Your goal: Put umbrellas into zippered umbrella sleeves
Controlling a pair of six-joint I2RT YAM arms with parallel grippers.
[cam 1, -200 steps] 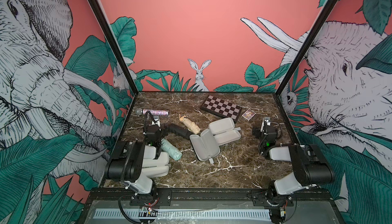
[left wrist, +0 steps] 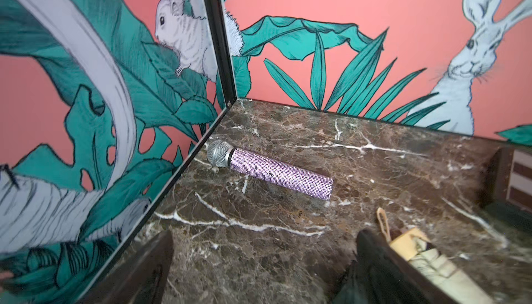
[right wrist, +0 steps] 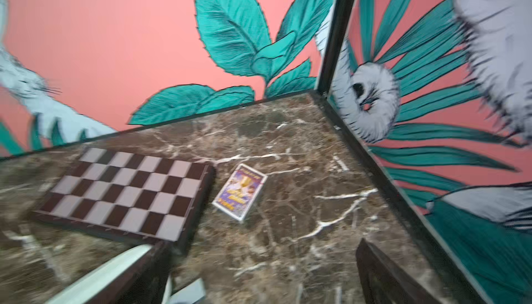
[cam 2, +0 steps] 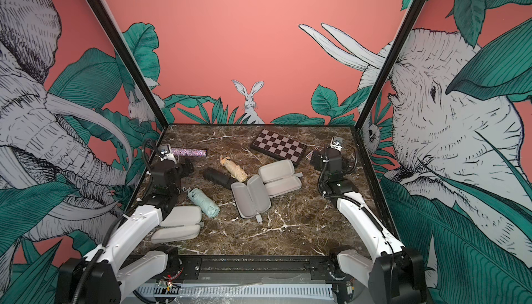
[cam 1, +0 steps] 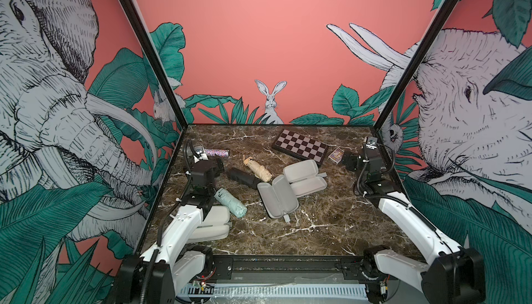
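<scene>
Three folded umbrellas lie loose on the marble table: a beige one (cam 1: 258, 168), a black one (cam 1: 242, 178) and a light teal one (cam 1: 230, 202). Three grey sleeves lie spread open: one in the middle (cam 1: 278, 197), one behind it to the right (cam 1: 304, 178), and one at the front left (cam 2: 176, 224), partly under the left arm in the top left view. My left gripper is open and empty above the table's left side, the beige umbrella (left wrist: 440, 268) right of its fingers. Over the right side, my right gripper stands open, holding nothing.
A glittery microphone (left wrist: 277, 173) lies at the back left. A checkered board (right wrist: 124, 190) and a card box (right wrist: 240, 192) lie at the back right. Bare table (cam 1: 332, 221) stretches across the front right. Walls border the back and sides.
Both arms have risen, carrying their grippers higher above the table. The umbrellas and sleeves have stayed where they were.
</scene>
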